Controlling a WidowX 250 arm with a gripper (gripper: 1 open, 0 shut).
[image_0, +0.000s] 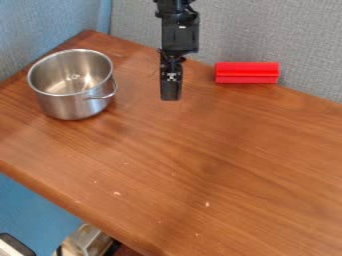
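Observation:
My black gripper (171, 80) hangs over the back middle of the wooden table, pointing down, with no object visible between its fingers; seen side-on, the fingers overlap. A steel pot (67, 95) with a wire handle stands to its left. A red rectangular block (247, 72) lies to its right along the back edge, against the grey padded wall.
The wooden table (201, 180) is clear in the middle, front and right. Grey and blue padded walls (294, 40) border the back and left. A metal fixture (86, 242) sits off the table's front left edge.

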